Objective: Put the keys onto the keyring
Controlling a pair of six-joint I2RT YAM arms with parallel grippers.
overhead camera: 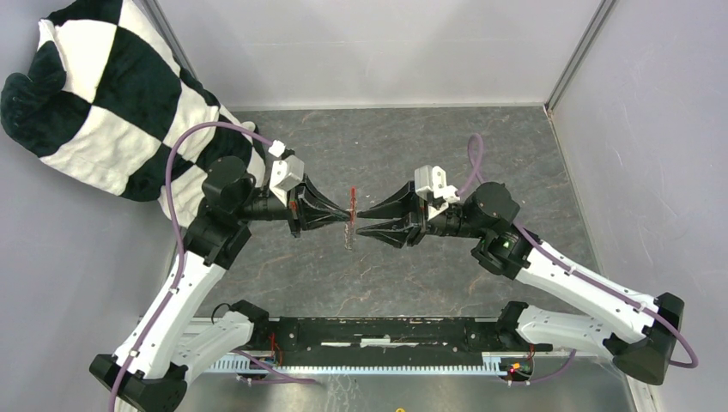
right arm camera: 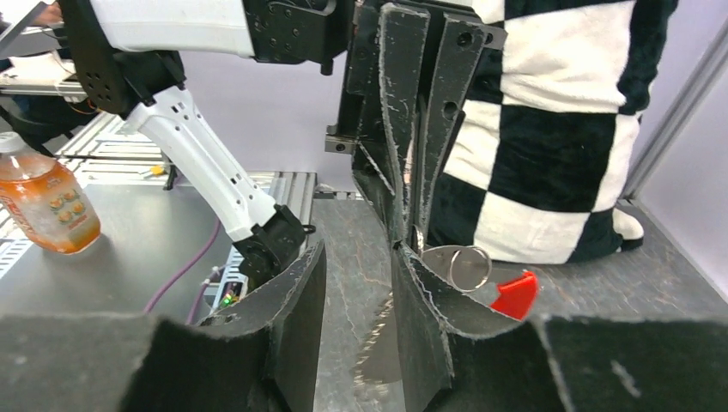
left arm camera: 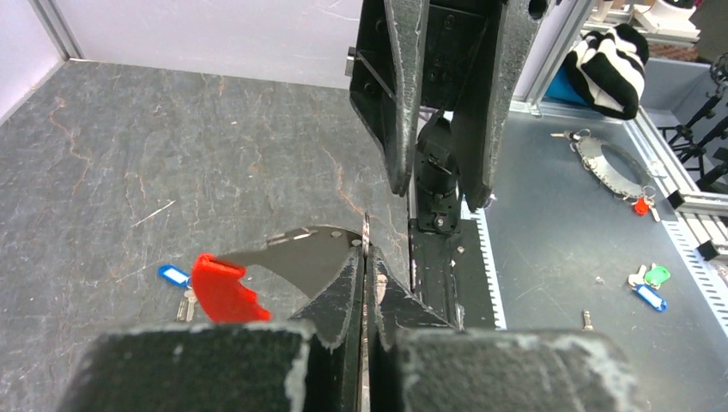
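In the left wrist view, my left gripper is shut on a thin metal ring (left arm camera: 367, 230), seen edge-on above its tips. From the ring hang a curved grey metal piece (left arm camera: 309, 256) and a red tag (left arm camera: 221, 292). My right gripper (overhead camera: 359, 223) faces the left tips closely; its fingers (left arm camera: 403, 167) are apart with nothing visible between them. In the right wrist view, a wire ring (right arm camera: 489, 269) shows beside the left gripper's tips. One right finger (right arm camera: 408, 275) overlaps these tips; whether it touches cannot be told. Keys with a blue tag (left arm camera: 174, 275) lie on the grey floor.
In the left wrist view, a green tag (left arm camera: 658, 275), a blue tag (left arm camera: 650, 298) and another curved metal piece (left arm camera: 611, 167) lie on the front surface. A checkered cushion (overhead camera: 112, 94) stands back left; a bottle (right arm camera: 47, 202) stands on the front surface. The grey floor is mostly clear.
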